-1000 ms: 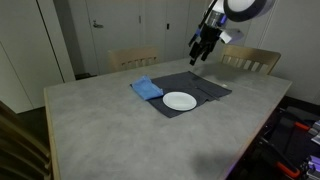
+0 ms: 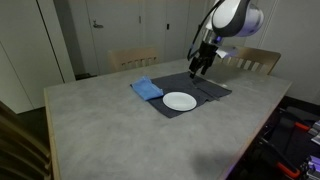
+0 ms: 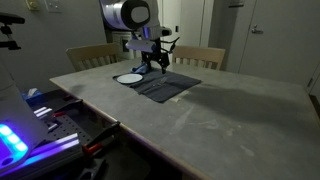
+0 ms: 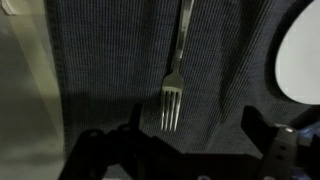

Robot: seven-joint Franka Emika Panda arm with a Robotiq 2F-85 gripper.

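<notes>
A metal fork (image 4: 177,75) lies on the dark ribbed mat (image 4: 105,50), its tines toward the bottom of the wrist view. My gripper is open, its dark fingers standing wide apart on either side of the tine end, with nothing held. To the right in that view is part of a white plate (image 4: 303,60). In exterior view 1 the gripper (image 2: 200,74) hangs over the far right part of the mat, beyond the plate (image 2: 180,102). The fork is too small to make out clearly there.
A folded blue cloth (image 2: 147,88) lies at the mat's left side, next to the plate. Much of the pale table (image 2: 100,130) is bare on the left and in front. Chairs (image 2: 135,57) stand behind the table.
My gripper has come down a little toward the mat in exterior view 1. Plate, blue cloth and mat look unmoved.
</notes>
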